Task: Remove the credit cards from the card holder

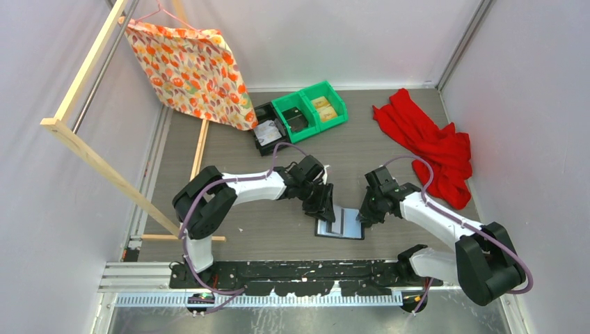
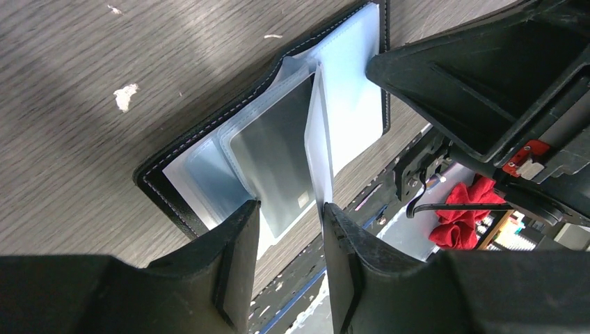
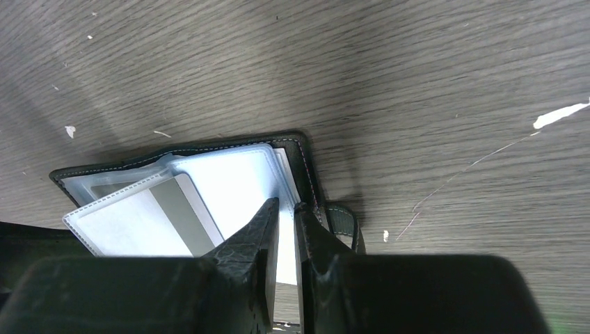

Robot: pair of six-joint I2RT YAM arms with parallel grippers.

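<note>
The card holder (image 1: 351,223) lies open on the table below both grippers, with a black stitched cover (image 3: 118,168), clear sleeves and white and grey cards (image 2: 268,146). My right gripper is shut on the holder's right edge, at the sleeves. My left gripper hangs over the sleeves with its fingers part open, and an upright sleeve flap (image 2: 316,132) reaches to its right fingertip; whether it grips that flap is unclear.
Green and black bins (image 1: 312,104) stand at the back. A red cloth (image 1: 431,146) lies on the right. A wooden frame (image 1: 104,167) with a hanging patterned cloth takes up the left. The table between holder and bins is clear.
</note>
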